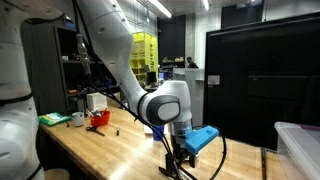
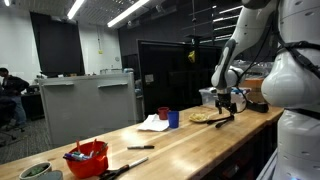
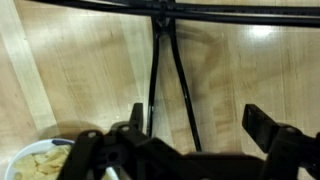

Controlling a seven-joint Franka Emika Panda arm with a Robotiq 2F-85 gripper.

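Note:
My gripper is open, its two dark fingers wide apart in the wrist view. Between them run two thin black strips [image 3: 186, 85] that meet near the top, on or just above the wooden table [image 3: 220, 80]; whether they belong to tongs or another tool I cannot tell. At the lower left of the same view, a white bowl [image 3: 12, 165] holds pale yellow chips [image 3: 45, 162]. Exterior view 1 has the gripper [image 1: 181, 160] low over the near part of the table, with dark items beneath it.
A black cable [image 3: 240, 14] crosses the top of the wrist view. In exterior view 2, a red container [image 2: 88, 160] of tools, a blue cup [image 2: 173, 119] and a red cup [image 2: 163, 113] stand on the table. The middle of the tabletop [image 2: 185, 150] is largely clear.

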